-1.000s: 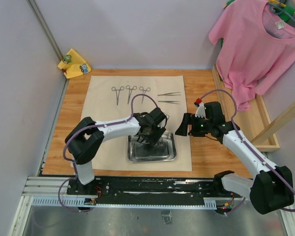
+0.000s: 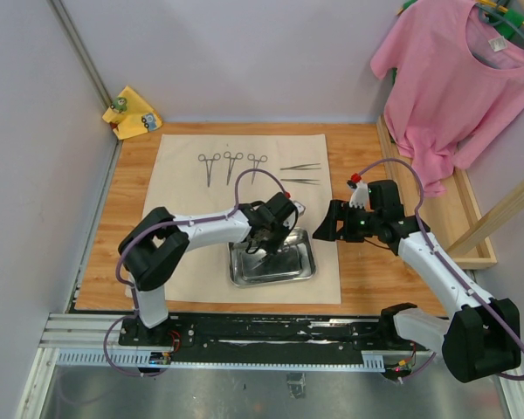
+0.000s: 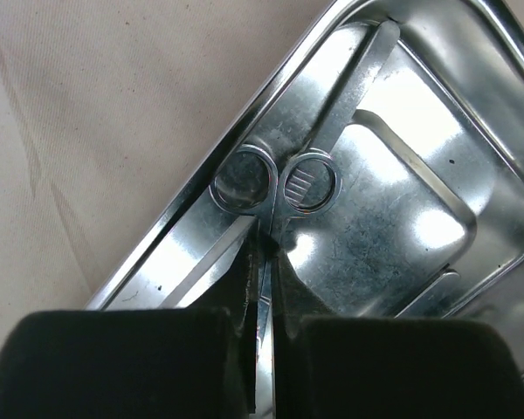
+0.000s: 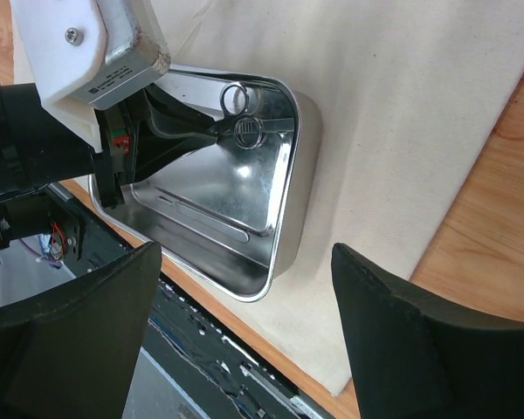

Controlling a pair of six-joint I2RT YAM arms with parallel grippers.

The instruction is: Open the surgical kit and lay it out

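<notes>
The steel tray (image 2: 271, 275) lies on the cream cloth, holding a ringed instrument (image 3: 317, 159) and flat strip-like tools (image 3: 367, 65) along its edge. My left gripper is down inside the tray at the ringed instrument, shut, its fingertips beside the handles. On the cloth above the tray are several laid-out clamps (image 2: 231, 166) and two tweezers (image 2: 299, 167) in rows. My right gripper (image 2: 330, 223) hangs right of the tray with its fingers apart and nothing between them.
Wood table (image 2: 367, 279) shows around the cloth. A wooden rack with a pink shirt (image 2: 445, 87) stands at the right, a yellow cloth (image 2: 135, 113) at the back left. Free cloth lies left of the tray.
The tray has shifted slightly right and turned, its right end up, in the top view, with my left gripper in it. The right arm has barely moved.
</notes>
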